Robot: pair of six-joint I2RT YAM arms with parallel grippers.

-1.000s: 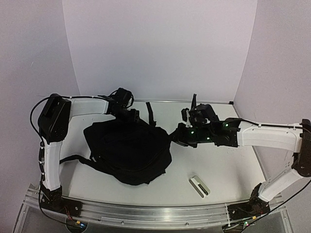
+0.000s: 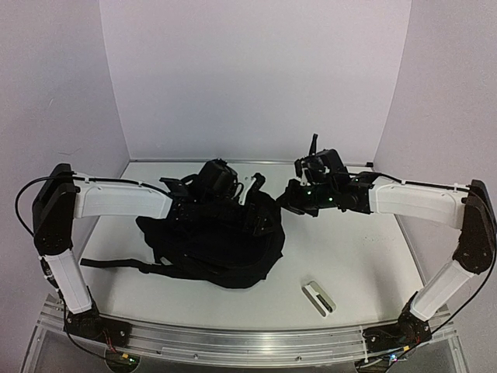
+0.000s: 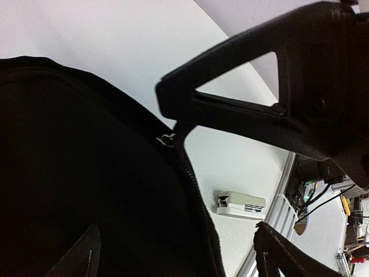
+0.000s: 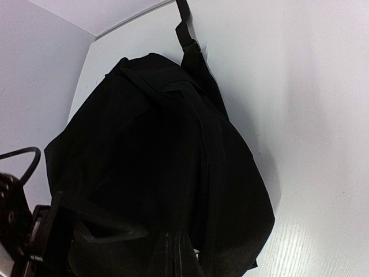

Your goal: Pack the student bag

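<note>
The black student bag (image 2: pixel 210 252) slumps on the left-centre of the table. Along its right edge runs a zipper (image 3: pixel 199 202), with a small metal slider near the upper end. My right gripper is shut on the bag's edge beside that zipper; its tips are dark against the cloth and partly lost in it. Over the bag hovers my left gripper, its fingers (image 3: pixel 81 257) spread wide and no object visible between them. A white-and-grey stapler-like object (image 2: pixel 318 298) lies on the table, right of the bag. The bag's inside is too dark to make out.
A black strap (image 2: pixel 116 264) trails off the bag to the left. The white tabletop (image 2: pixel 349 256) is bare on the right, apart from the stapler-like object. Both grippers work close together at the bag's upper right. A metal rail (image 2: pixel 248 332) borders the front.
My left arm has swung right over the bag, towards my right gripper. The right arm shifted slightly back, and the bag's right side moved a little with it.
</note>
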